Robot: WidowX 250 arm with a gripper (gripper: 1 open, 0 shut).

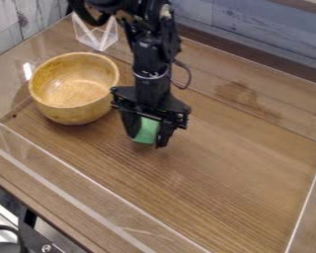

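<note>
My black gripper [149, 118] is low at the middle of the table, over a green block [146, 133] that shows between its fingers and is partly hidden by them. Whether the fingers grip the block or only stand around it I cannot tell. A tan wooden bowl [74, 91] lies to the left of the gripper, near the table's left side.
A clear mesh or plastic object [99, 30] stands at the back left by the wall. The wooden table [233, 178] is clear to the right and in front. Raised walls edge the back and right.
</note>
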